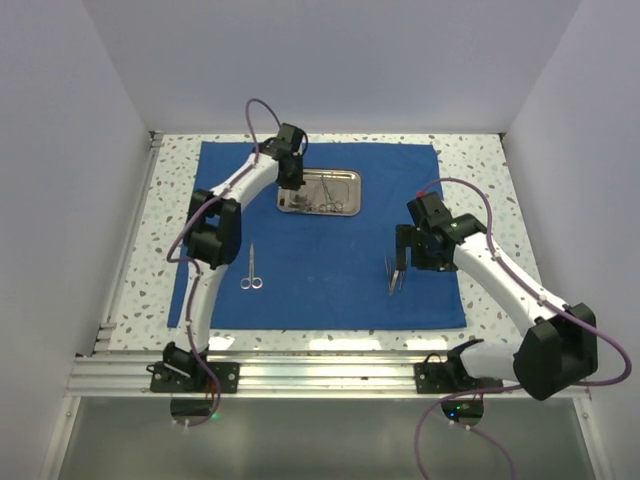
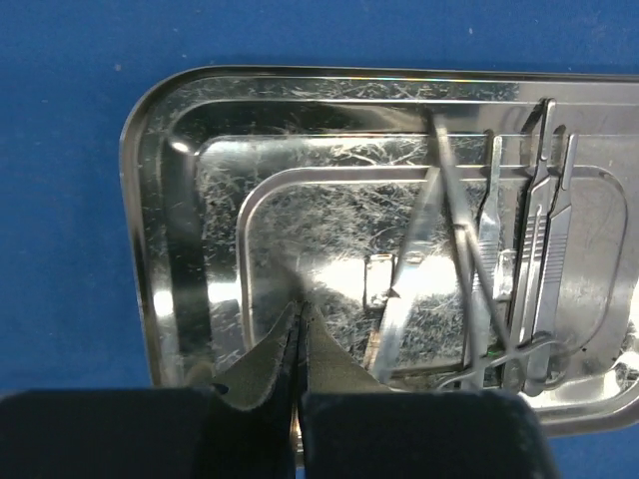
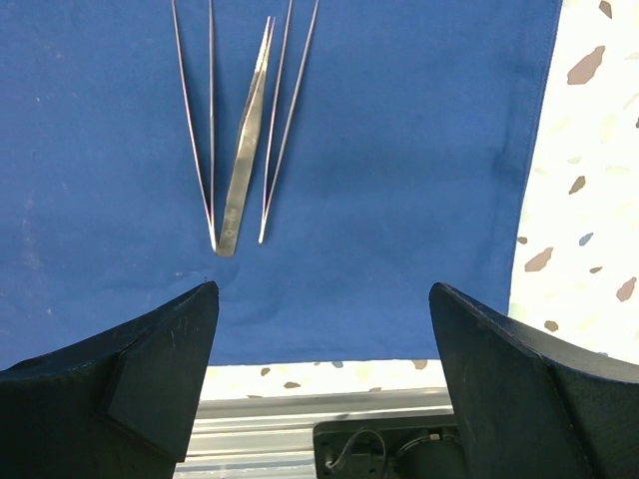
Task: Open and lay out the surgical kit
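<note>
The metal tray [image 1: 350,207] lies on the blue cloth near its back edge. In the left wrist view, several scalpel handles [image 2: 528,249] lie side by side in it, with scissors [image 2: 461,220] across them, blurred. My left gripper is shut over the tray's left part, and nothing shows between its fingers. Scissors [image 1: 251,268] rest on the cloth at the left. Several tweezers [image 3: 240,150] lie together on the cloth at the right. Above them my right gripper stands open, its fingers wide apart and empty.
The blue cloth [image 1: 320,280] is bare across its middle and front, between the scissors and the tweezers. A speckled table [image 1: 480,165] surrounds it. A metal rail [image 1: 320,372] runs along the table's front edge.
</note>
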